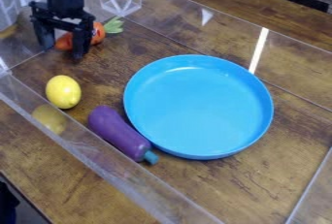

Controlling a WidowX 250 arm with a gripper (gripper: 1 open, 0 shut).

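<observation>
My gripper point(61, 36) is at the top left, fingers apart, low over the wooden floor and in front of an orange vegetable with green leaves point(96, 32), which it partly hides. A yellow lemon-like object point(64, 90) lies below it, near the left wall. A purple eggplant point(119, 131) lies lower, beside a large blue plate point(197, 106).
Clear plastic walls border the workspace at the left and top. The wooden surface point(195, 34) above the plate is clear, as is the area below it at the right.
</observation>
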